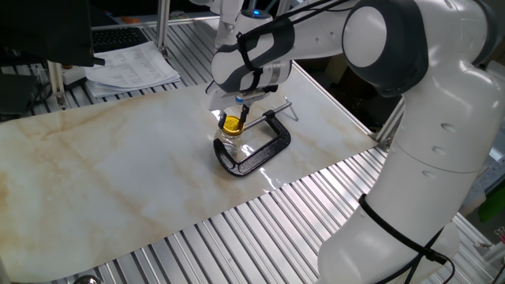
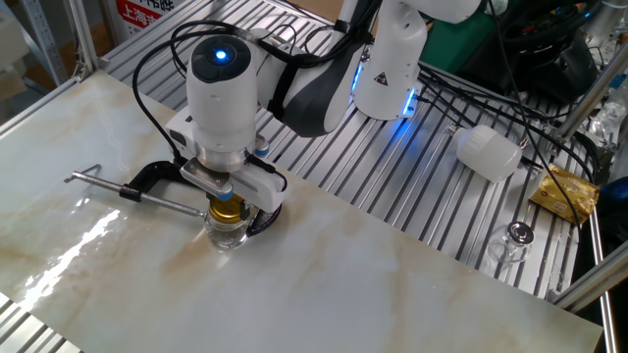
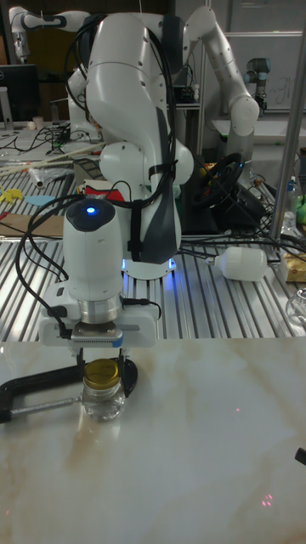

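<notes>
A clear jar (image 3: 104, 405) with a gold-yellow lid (image 1: 233, 125) stands upright on the marble-patterned board. Around its body sits a black C-clamp (image 1: 260, 160), lying flat, its screw rod (image 2: 157, 201) running up to the jar's side. My gripper (image 1: 233, 119) points down over the jar, with one finger on each side of the lid. In exterior view 3 the fingers (image 3: 124, 355) stand close to the lid's edges. Whether they press on it or leave a small gap I cannot tell. The gripper's body partly hides the lid in exterior view 2.
The marble board (image 1: 102, 181) is clear over most of its surface. On the slatted metal table lie a white bulb-shaped object (image 2: 488, 153), a small glass jar with a dark lid (image 2: 517, 238) and a gold packet (image 2: 566, 194). Papers (image 1: 132, 69) lie beyond the board.
</notes>
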